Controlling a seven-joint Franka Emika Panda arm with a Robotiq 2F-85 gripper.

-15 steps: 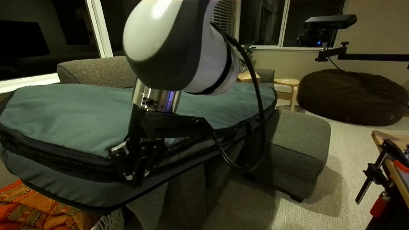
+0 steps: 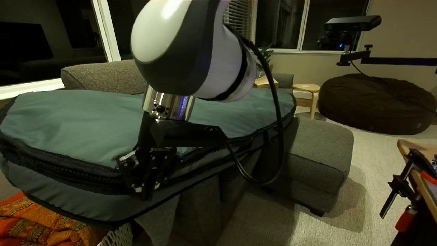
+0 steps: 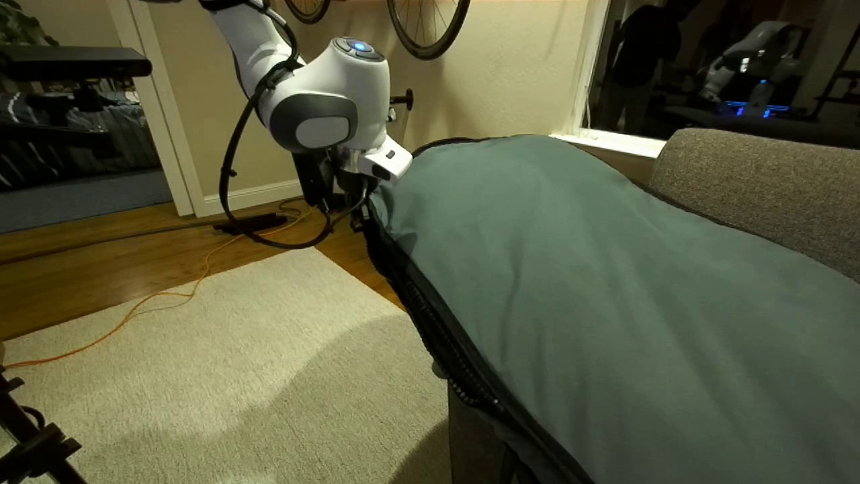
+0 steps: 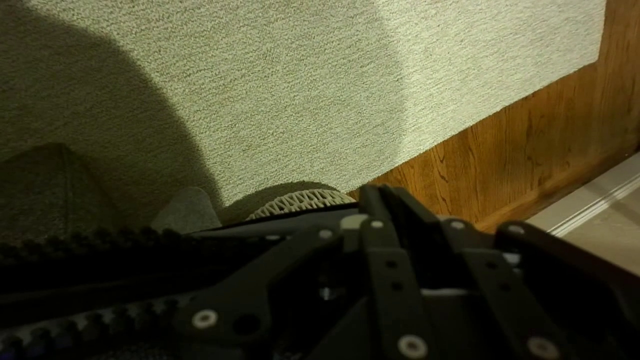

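Note:
A large teal and grey bag point(image 2: 78, 123) lies across the sofa, a black zipper point(image 2: 65, 168) running along its side. Against that zipper, at the near end of the bag, my gripper point(image 2: 143, 193) points downward. Its fingers stand close together, shut on part of the zipper; the pull itself is too dark to make out. Two separated rows of zipper teeth point(image 4: 129, 235) lead up to the gripper in the wrist view, with a dark gap between them. In the second exterior view the arm hides most of the gripper at the far end of the bag point(image 3: 556, 250).
The grey sofa point(image 2: 319, 151) supports the bag. An orange patterned cloth point(image 2: 45, 223) lies below its near end. Pale carpet point(image 3: 242, 355) beside the sofa is open. A black cable point(image 2: 279, 143) loops from the arm close to the bag. A clamp point(image 2: 401, 184) hangs at the right table.
The wrist and gripper have shifted very slightly to the right. The bag and zipper look the same.

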